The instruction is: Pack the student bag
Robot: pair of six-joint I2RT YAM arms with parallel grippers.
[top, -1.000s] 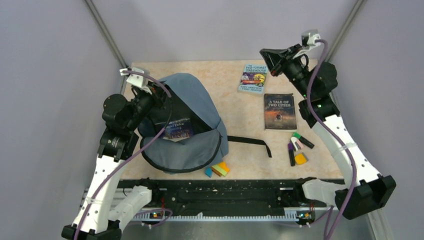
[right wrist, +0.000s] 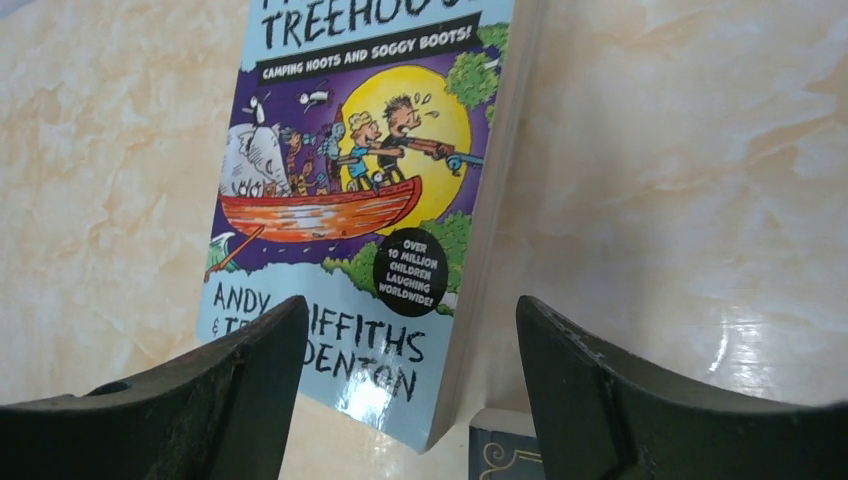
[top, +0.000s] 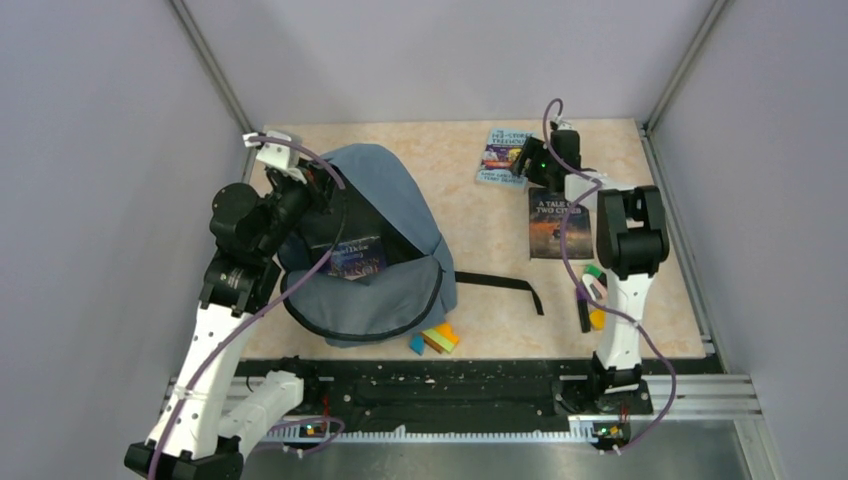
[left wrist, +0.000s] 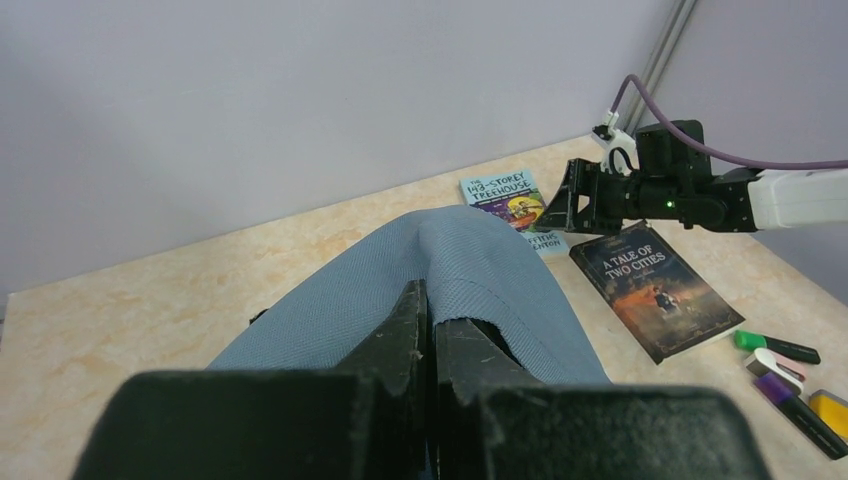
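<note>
The grey-blue bag (top: 395, 300) lies open at left of centre, with a dark-covered book (top: 357, 258) inside. My left gripper is shut on the bag's fabric at its upper edge; cloth folds around both fingertips. The light-blue Treehouse book (right wrist: 340, 190) lies flat at the back of the table. Over its lower end hovers my right gripper, fingers apart, one on either side of the book's near right edge. Nothing is held there. "A Tale of Two Cities" (top: 560, 232) lies flat beside it, nearer the front.
Markers (left wrist: 800, 412), a white item (left wrist: 770, 366) and a yellow one (left wrist: 830, 407) sit at the right front. Several coloured blocks (top: 438, 338) lie by the bag's front. A black strap (top: 500, 282) stretches right from the bag. Bare table separates bag and books.
My right gripper has come down from above the table to the Treehouse book, opening, and its arm has swung inward. The left arm and the bag stay nearly the same.
</note>
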